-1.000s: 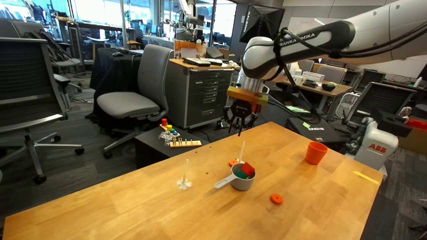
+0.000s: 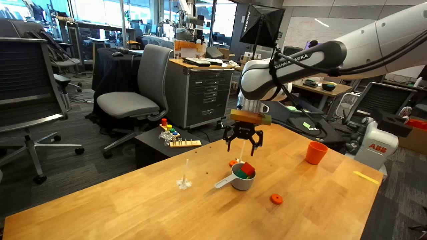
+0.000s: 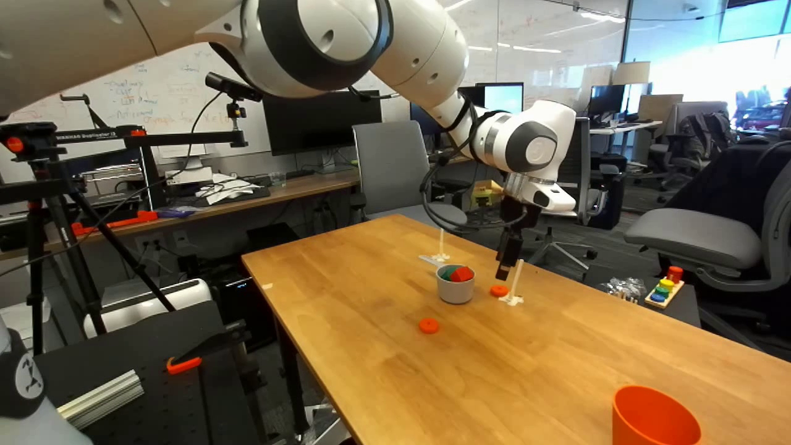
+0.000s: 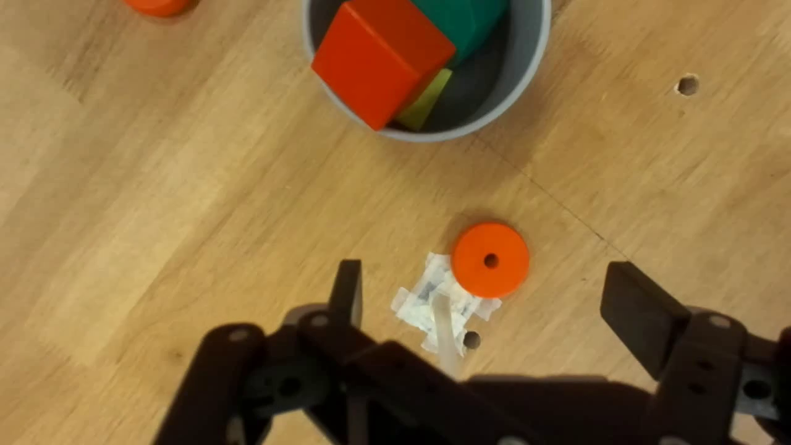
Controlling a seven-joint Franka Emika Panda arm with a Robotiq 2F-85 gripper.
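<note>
My gripper is open, its two black fingers wide apart with nothing held between them. Below it, an orange disc with a centre hole (image 4: 504, 274) lies flat beside a thin white peg (image 4: 442, 326) taped upright to the table. The disc overlaps the edge of the tape and is not on the peg. Near them stands a grey cup with a handle (image 2: 243, 184), holding a red block (image 4: 371, 67), a green block (image 4: 463, 18) and something yellow-green. A second orange disc (image 2: 276, 198) lies alone on the other side of the cup.
Another taped peg (image 2: 185, 172) stands farther along the table. An orange cup (image 2: 316, 152) sits near one table edge. On a low black stand beside the table are small stacking toys (image 2: 185, 143). Much of the wooden tabletop (image 2: 132, 200) is bare.
The gripper has come lower and nearer the peg, and its fingers have spread from close together to wide apart. The cup, blocks and discs appear unmoved.
</note>
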